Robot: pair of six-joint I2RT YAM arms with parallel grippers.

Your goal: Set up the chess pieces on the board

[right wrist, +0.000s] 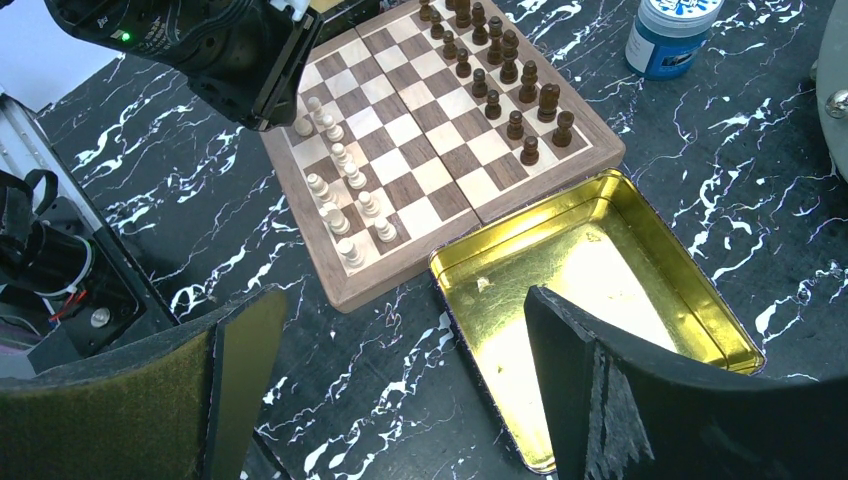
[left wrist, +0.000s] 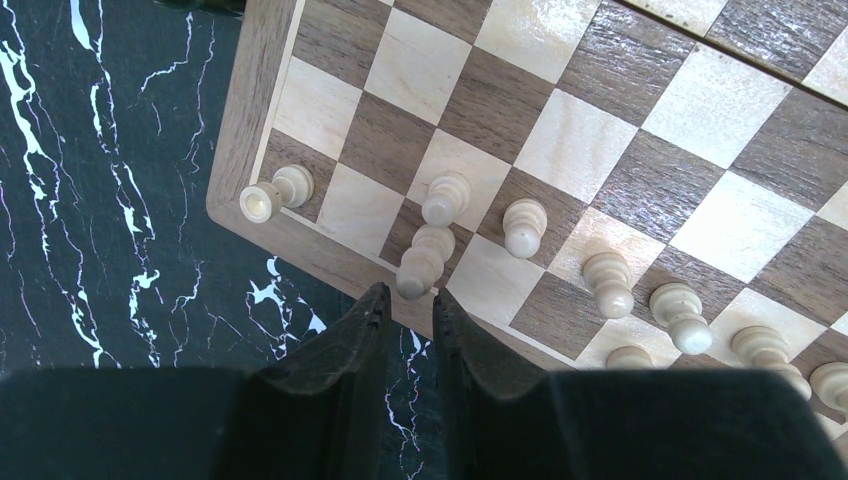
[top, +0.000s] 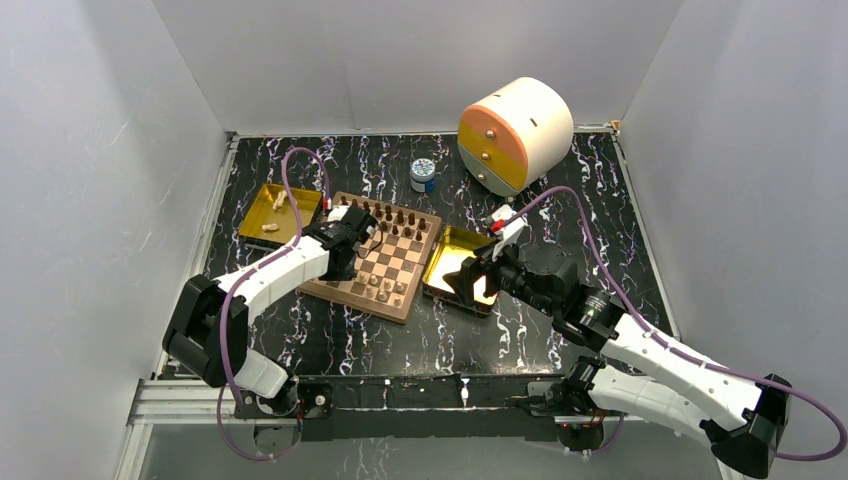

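Note:
The chessboard (top: 390, 260) carries dark pieces (right wrist: 510, 70) along the far side and white pieces along the near side. In the left wrist view a white piece (left wrist: 420, 268) stands at the board's edge just beyond my left gripper, whose fingertips are slightly apart, not visibly around it. A white rook (left wrist: 262, 200) sits in the corner square, other white pawns (left wrist: 525, 228) to the right. My right gripper is open above the table, beside the empty gold tray (right wrist: 490, 300), with nothing between its fingers.
A second gold tray (top: 258, 215) at the left holds a few light pieces. A blue-labelled jar (top: 422, 175) and a cylindrical drawer box (top: 515, 135) stand behind. Dark marble shows clear in front of the board.

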